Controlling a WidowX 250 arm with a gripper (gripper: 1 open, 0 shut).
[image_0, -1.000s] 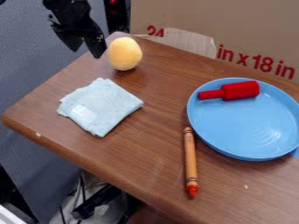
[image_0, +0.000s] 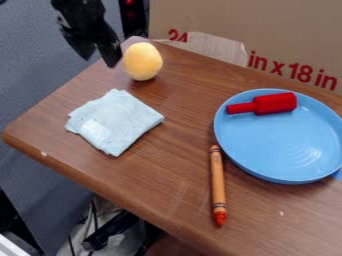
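Note:
The black gripper (image_0: 94, 40) hangs at the top left, above the table's back-left edge and left of a yellow egg-shaped object (image_0: 143, 61). Its fingers are dark and blurred, so whether they are open or shut is unclear. A folded pale blue cloth (image_0: 115, 123) lies on the wooden table at left. An orange crayon (image_0: 218, 185) lies at front right. A red object with a narrow handle (image_0: 274, 103) lies on a blue plate (image_0: 274, 151) at right.
A cardboard box (image_0: 254, 35) stands along the back of the table (image_0: 154, 180). The middle of the table, between cloth and plate, is clear, as is the front-left area.
The gripper has shifted slightly and looks more blurred now. The objects on the table have not moved.

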